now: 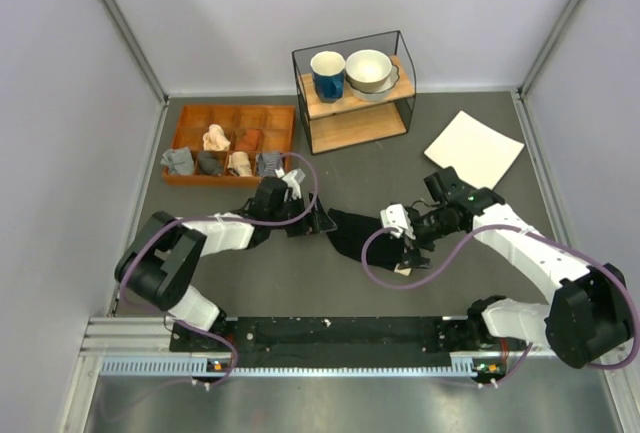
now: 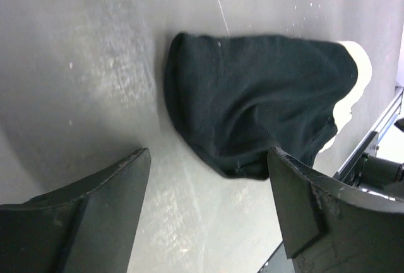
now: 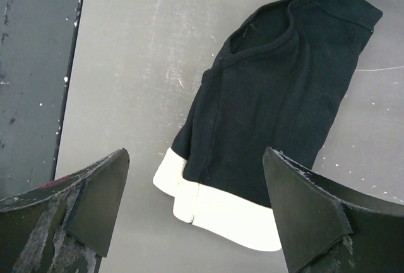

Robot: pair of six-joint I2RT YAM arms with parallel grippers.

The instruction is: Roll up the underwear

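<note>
The black underwear [image 1: 358, 234] lies folded lengthwise on the grey table, its white waistband [image 3: 233, 215] at the right end. In the left wrist view its dark narrow end [image 2: 189, 74] lies ahead of my left gripper, whose fingers are parted with nothing between them. From above, this gripper [image 1: 325, 221] is beside the cloth's left end. My right gripper stands open over the waistband end; its right finger [image 3: 309, 213] overlaps part of the band in that view. The right gripper [image 1: 414, 258] is also visible from above, partly covering the waistband.
An orange divided box [image 1: 228, 181] with several rolled cloths stands at the back left. Behind the cloth is a shelf [image 1: 358, 129] with a blue mug and bowls. A white sheet [image 1: 474, 151] lies at the back right. Bare table surrounds the cloth.
</note>
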